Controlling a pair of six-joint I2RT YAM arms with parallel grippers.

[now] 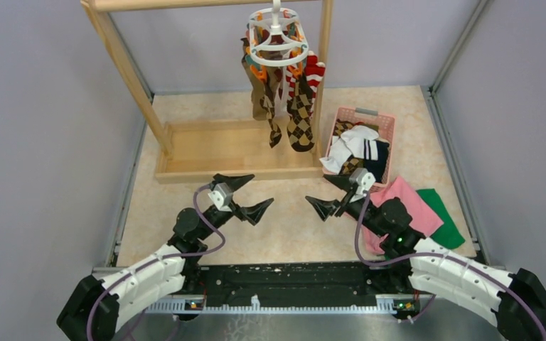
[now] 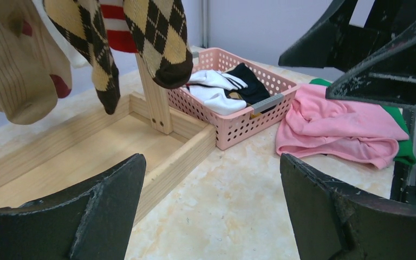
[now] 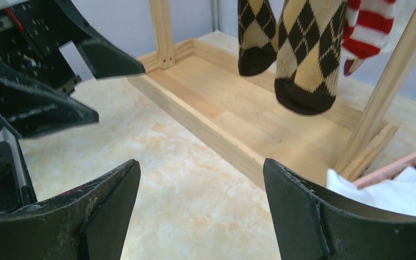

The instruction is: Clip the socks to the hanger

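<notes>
A white round hanger [image 1: 279,48] hangs from the wooden frame, with several socks clipped around it by orange and teal clips. At its front hang two brown argyle socks [image 1: 300,117], toes down; a tan sock [image 2: 19,65] and a red-and-white striped sock [image 1: 315,69] hang behind. Both grippers are over the bare tabletop, apart from the socks. My left gripper [image 1: 263,192] stands open and empty, its black fingers [image 2: 103,203] wide apart. Opposite it, my right gripper [image 1: 315,190] is open too, with nothing between its fingers.
A pink basket [image 1: 389,135] holding white, black and argyle socks stands right of the frame's wooden base [image 1: 220,174]. Pink cloth [image 1: 405,202] and green cloth [image 1: 446,220] lie at the right front. The table's front middle is clear.
</notes>
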